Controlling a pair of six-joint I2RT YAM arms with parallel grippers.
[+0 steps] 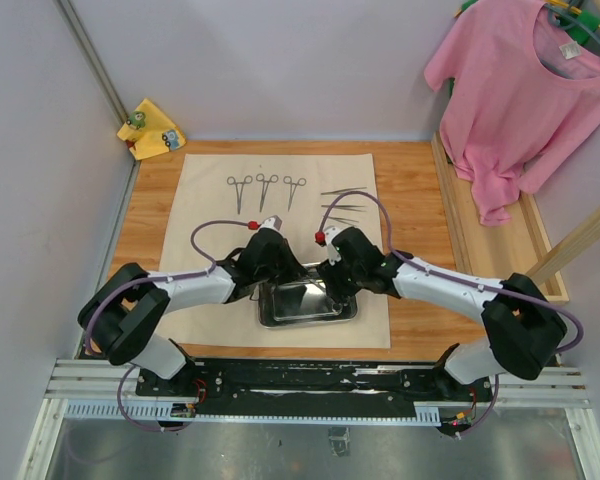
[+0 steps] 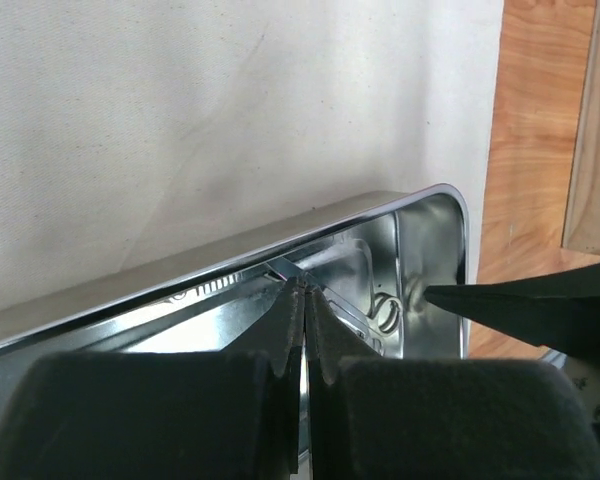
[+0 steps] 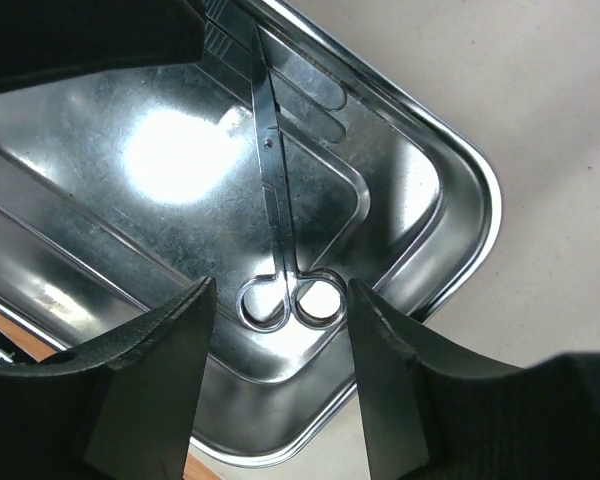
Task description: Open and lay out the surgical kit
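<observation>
A steel tray [image 1: 298, 318] lies on the cream cloth [image 1: 210, 325], with scissors [image 3: 270, 170] and a few flat instruments [image 3: 330, 90] inside. My left gripper is shut at the tray's far side, over a flat metal instrument; whether anything is between its tips is hard to tell. My right gripper stands part open above the scissors' finger rings, one finger either side of them. Laid out on the cloth behind are several clamps [image 1: 266, 190] and several slim instruments [image 1: 342, 207].
A pink shirt [image 1: 520, 90] hangs above a wooden ledge at the back right. A yellow cloth [image 1: 152, 130] sits at the back left corner. Bare wood [image 1: 420, 190] borders the cloth.
</observation>
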